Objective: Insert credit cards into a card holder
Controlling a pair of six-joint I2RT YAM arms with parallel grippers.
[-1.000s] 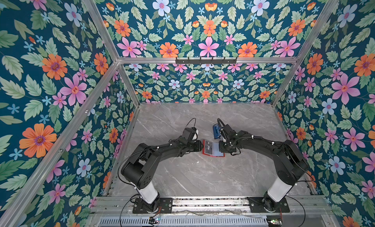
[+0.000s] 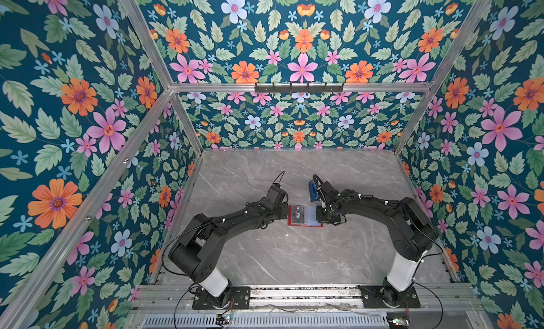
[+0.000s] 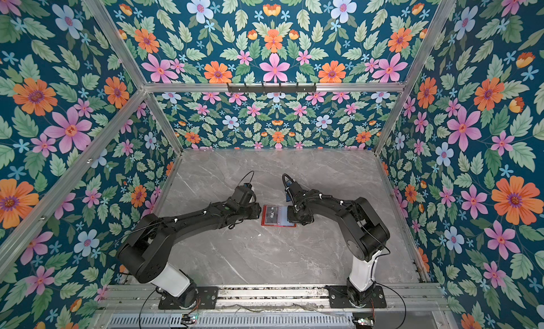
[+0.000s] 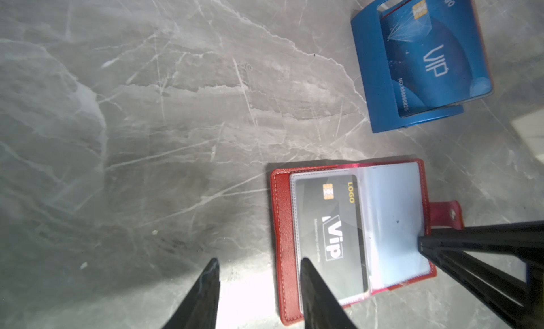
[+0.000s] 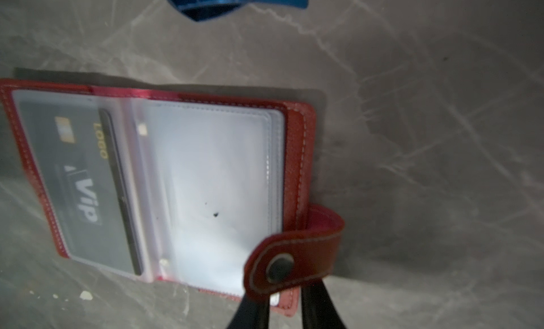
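The red card holder (image 4: 276, 227) lies open on the table, a dark grey Vip card (image 4: 328, 238) in its left sleeve and a clear, pale sleeve (image 5: 209, 176) on the right. My right gripper is shut on the holder's right side by the strap (image 5: 317, 255), whose snap end covers part of the fingertips. My left gripper stands open just left of the holder, nothing between its fingers. A blue stand (image 4: 371, 79) holding blue VIP cards (image 4: 430, 45) lies behind the holder, partly hidden by the right arm in the top views.
The grey marble table (image 2: 243, 176) is clear to the left, at the front and along the back. Both arms reach in from the front corners and come close together around the holder.
The holder has shifted slightly left and straightened. The right arm has moved slightly left with it, and the left arm has shifted a little too.
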